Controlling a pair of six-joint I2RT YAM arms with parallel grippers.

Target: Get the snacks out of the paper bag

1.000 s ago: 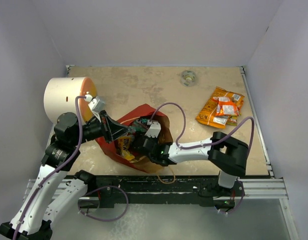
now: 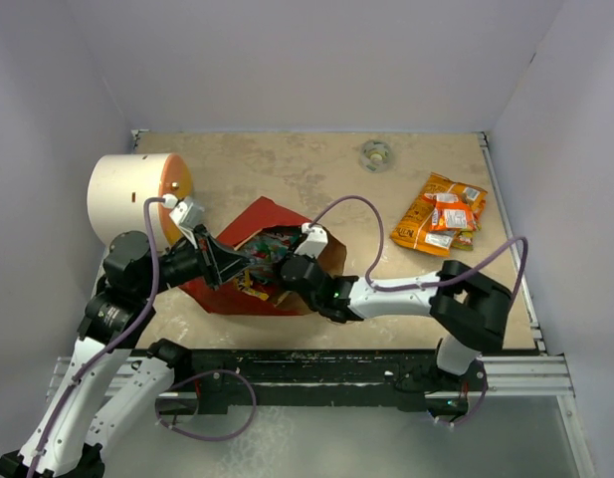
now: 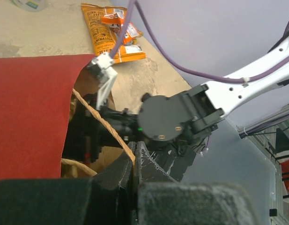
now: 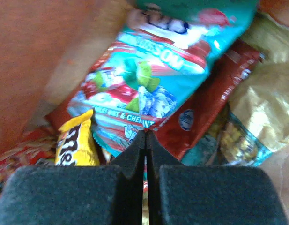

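The red paper bag (image 2: pixel 222 297) lies open with snacks inside. My left gripper (image 2: pixel 237 261) is at its left side; in the left wrist view its shut fingers (image 3: pixel 151 173) meet at the twisted rope handle (image 3: pixel 104 122), though whether they grip it I cannot tell. My right gripper is down inside the bag, its fingertips shut against a turquoise snack bag (image 4: pixel 135 79), with nothing clearly between them. Around it are a yellow packet (image 4: pixel 76 145), a dark red packet (image 4: pixel 205 108) and a gold packet (image 4: pixel 259 108).
Orange snack bags (image 2: pixel 421 224) are piled at the right of the board (image 2: pixel 316 169). A white cylinder (image 2: pixel 122 199) stands behind my left arm, and a small clear round object (image 2: pixel 375 155) sits at the back.
My right arm has shifted rightward, with its gripper still in the bag. The bag's shape has changed, its front edge moving back. The left arm has barely moved.
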